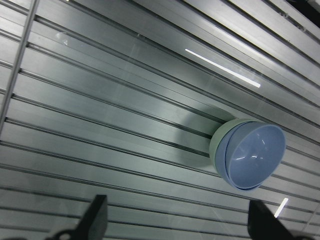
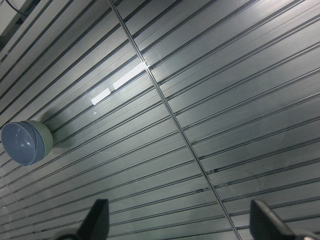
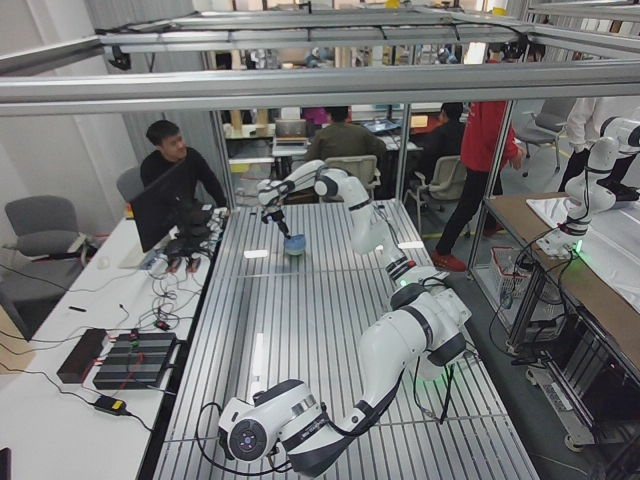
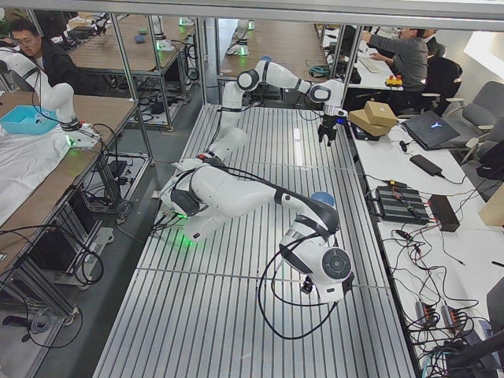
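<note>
Stacked blue bowls in a pale green bowl [image 1: 252, 155] stand right of centre in the left wrist view, below and apart from my left gripper, whose fingers are spread with nothing between. In the right wrist view the same stack [image 2: 20, 142] is at the far left, away from my right gripper, also open and empty over bare slats. In the camera left view the stack [image 3: 295, 246] is at the far part of the table, under one arm's gripper; in the camera right view it [image 4: 322, 198] is partly behind the nearer arm.
The slatted metal table [image 3: 270, 330] is mostly clear. A side table [image 3: 80, 430] with electronics, cables and a monitor runs along one edge. Metal frame posts and beams surround the workspace, with people beyond it.
</note>
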